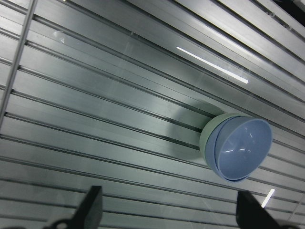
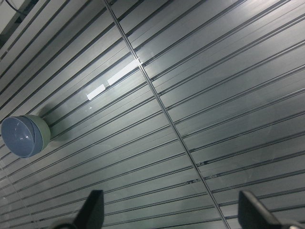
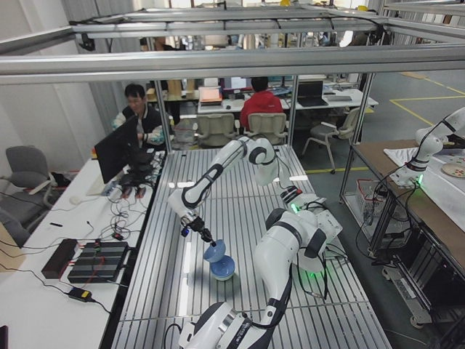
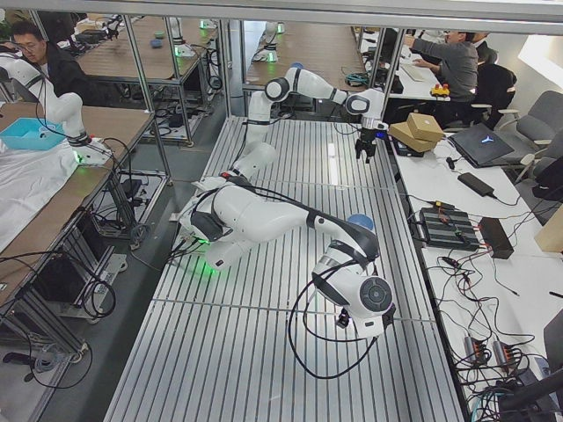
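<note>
Blue bowls [image 1: 243,148] sit nested with a pale green bowl [image 1: 207,133] in the left wrist view, and appear again as a stack [image 2: 19,136] in the right wrist view. In camera left view, the far arm's gripper [image 3: 207,236] is at a tilted blue bowl [image 3: 214,253] above another bowl [image 3: 222,269]; in camera right view the other arm's gripper [image 4: 366,148] is raised, apart from the bowls [image 4: 361,222]. My left gripper and right gripper both stand open, nothing between their fingers.
The slatted metal table [image 4: 220,352] is mostly clear. Arm bodies and loose cables cover its middle and right in camera left view. A side desk [image 3: 43,313] with monitor, boxes and wiring runs along the left.
</note>
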